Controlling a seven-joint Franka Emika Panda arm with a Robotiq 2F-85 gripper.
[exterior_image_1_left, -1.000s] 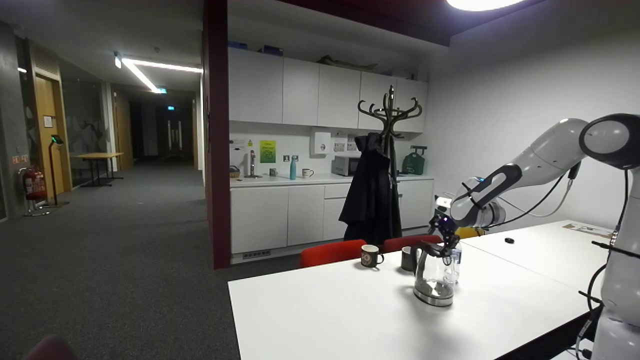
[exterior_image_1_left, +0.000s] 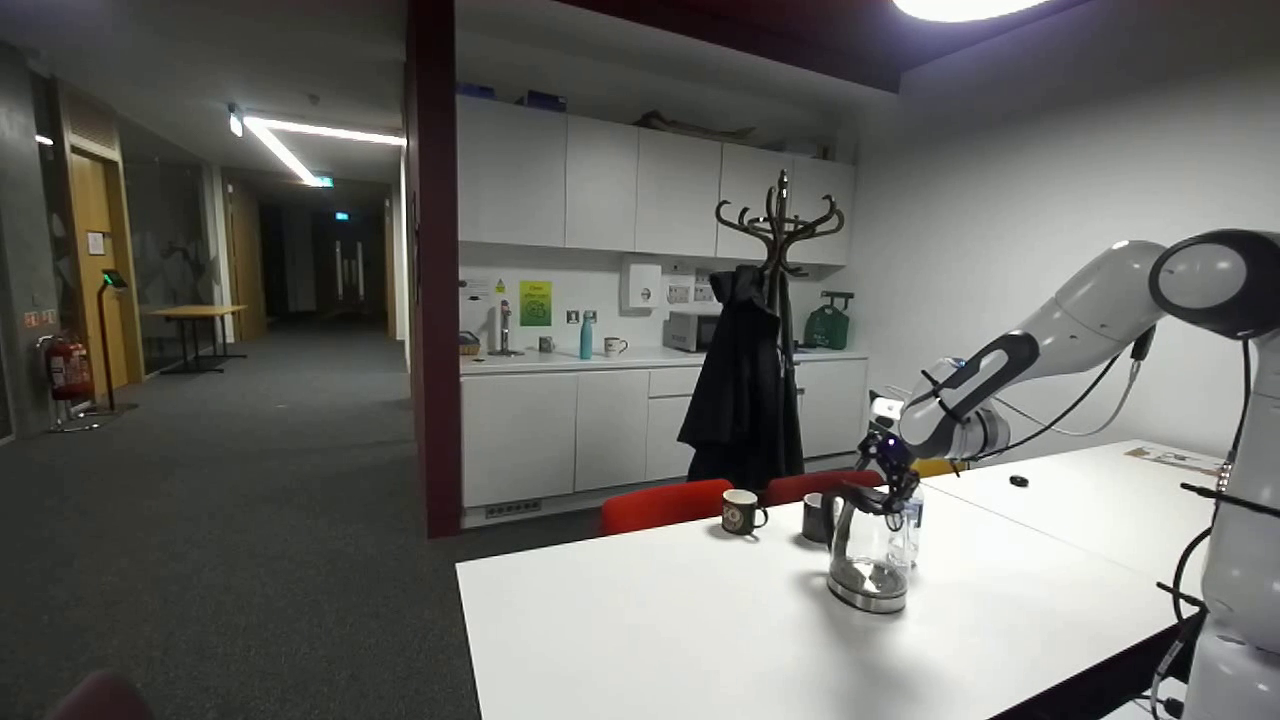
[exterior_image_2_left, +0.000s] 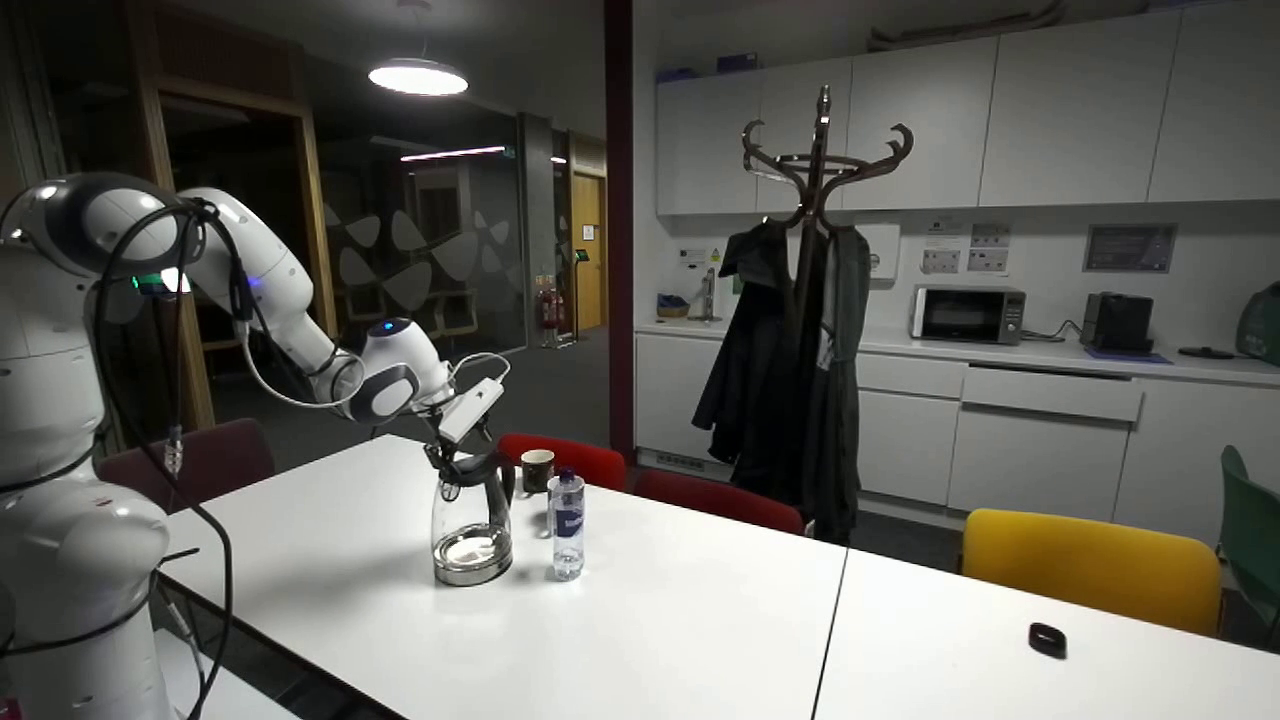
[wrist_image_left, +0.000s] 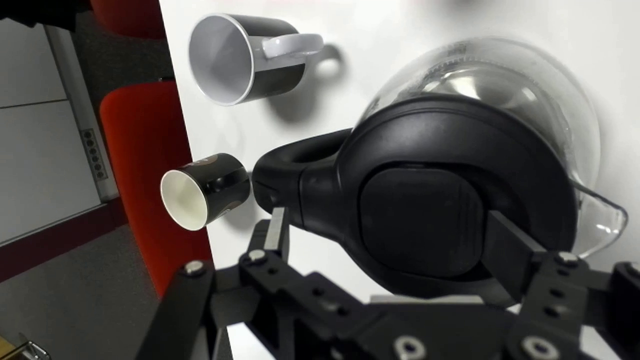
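A glass kettle (exterior_image_2_left: 471, 528) with a black lid (wrist_image_left: 420, 222) and black handle stands upright on the white table. Above it is my gripper, its two fingers spread wide apart. In the wrist view one finger (wrist_image_left: 277, 231) is close to the handle (wrist_image_left: 300, 180), and the other finger (wrist_image_left: 510, 240) overlaps the far side of the lid. Whether either one touches the kettle cannot be told. Nothing is clasped between them. The kettle's clear spout (wrist_image_left: 603, 222) points away from the handle.
Two mugs, one dark with a cream inside (wrist_image_left: 207, 189) and one black and white (wrist_image_left: 270, 57), sit near the table edge by a red chair (wrist_image_left: 144, 156). A plastic bottle (exterior_image_2_left: 567, 534) stands close beside the kettle. The table's front part (exterior_image_1_left: 672, 636) is clear.
The arm has shifted only very slightly above the kettle. The kettle, mugs and bottle stay where they were.
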